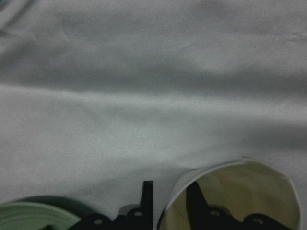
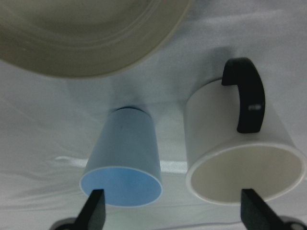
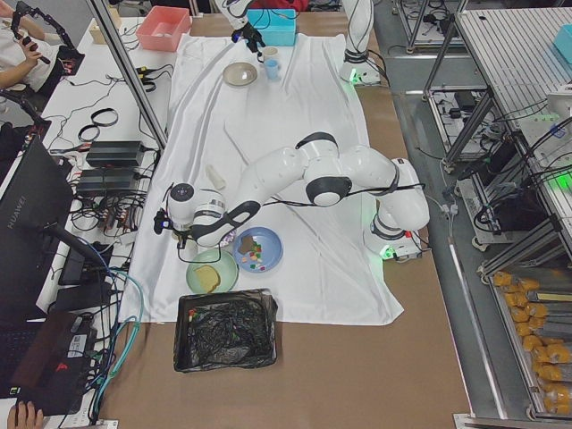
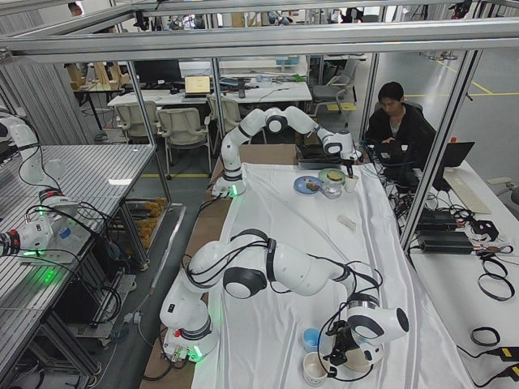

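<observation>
My left gripper has its fingertips either side of the rim of a pale paper cup (image 1: 240, 191), apparently still apart, beside the green plate (image 1: 33, 218). In the camera left view a blue plate (image 3: 273, 250) with small coloured pieces lies near it; the green plate (image 3: 228, 264) holds a yellow slice. At the far end, my right gripper is open above a blue cup (image 2: 122, 143) and a white mug (image 2: 211, 124) with a black handle, next to a beige dish (image 2: 86, 57).
A black-lined tray (image 3: 223, 357) stands at the near end, a teal bin (image 3: 273, 31) at the far end. A pale object (image 3: 214, 176) lies on the white cloth, whose middle is otherwise clear.
</observation>
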